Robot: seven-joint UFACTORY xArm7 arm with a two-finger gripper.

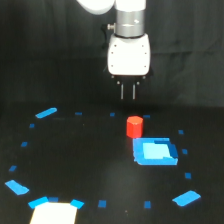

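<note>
High over the table hangs my gripper [128,97], below the white end of the arm [128,56]. Its two thin dark fingers stand apart with nothing visible between them, so it is open. A red block [134,127], six-sided in outline, rests on the black table beneath it, with a clear gap between the block and the fingertips. Just in front of the block and slightly right is a blue square tray or frame [138,150] with a pale light-blue piece [157,151] inside.
Small blue square marks dot the black table. Blue strips lie at the far left [46,113], near left [17,187] and near right [186,198]. A cream-coloured object [53,213] is cut off at the front edge. Left and middle table areas look mostly clear.
</note>
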